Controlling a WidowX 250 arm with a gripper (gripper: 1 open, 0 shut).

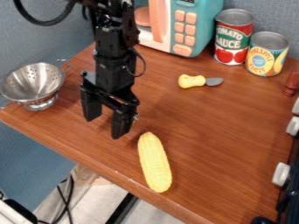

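My black gripper [107,114] hangs over the wooden table [211,140] at the left-centre, fingers spread apart and pointing down, with nothing visible between them. A steel colander [31,80] sits at the table's left edge, left of the gripper. A yellow corn cob [155,162] lies near the front edge, below and right of the gripper.
At the back stand a teal toy microwave [187,26], a tomato can [232,37] and a yellow-labelled can [267,54]. A yellow-handled tool [193,80] lies in front of them. Dark objects with white knobs line the right edge. The table's middle is clear.
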